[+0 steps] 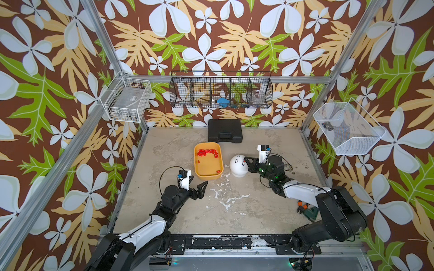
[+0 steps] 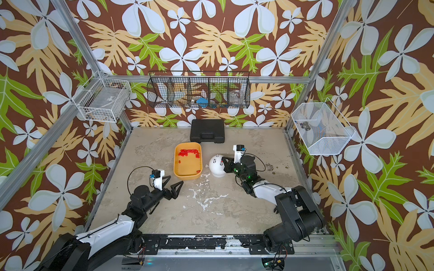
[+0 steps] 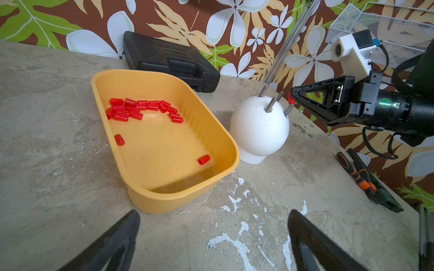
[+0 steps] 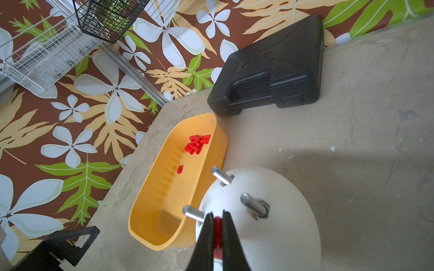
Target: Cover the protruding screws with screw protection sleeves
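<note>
A white dome (image 3: 257,128) carries several upright metal screws (image 4: 254,204). My right gripper is shut on a red sleeve (image 3: 293,99) at the top of one screw on the dome's near side; whether the sleeve sits over that screw is unclear. The other screws in the right wrist view show bare metal. An orange tray (image 3: 176,189) left of the dome holds several red sleeves (image 3: 120,115). My left gripper stands open near the tray's front, nothing between its fingers.
A black case (image 1: 224,131) lies behind the tray. Pliers and tools (image 3: 361,178) lie at the table's right. Wire baskets hang on the back and side frames. The table's front middle is clear.
</note>
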